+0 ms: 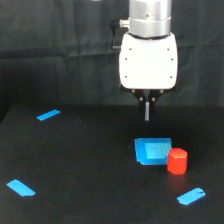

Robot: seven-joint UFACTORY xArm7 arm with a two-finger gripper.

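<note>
A red block with a hexagon-like outline stands on the dark table, at the right corner of a blue square patch. On that patch there seems to be a lighter blue piece; I cannot tell whether it is flat or raised. My gripper hangs pointing down behind and above the blue patch, apart from the red block. Its fingers look like one narrow strip from here, so their spacing does not show. Nothing visible hangs from them.
Blue tape strips lie at the far left, the near left and the near right. The table's left and middle are otherwise bare. A dark curtain hangs behind the table.
</note>
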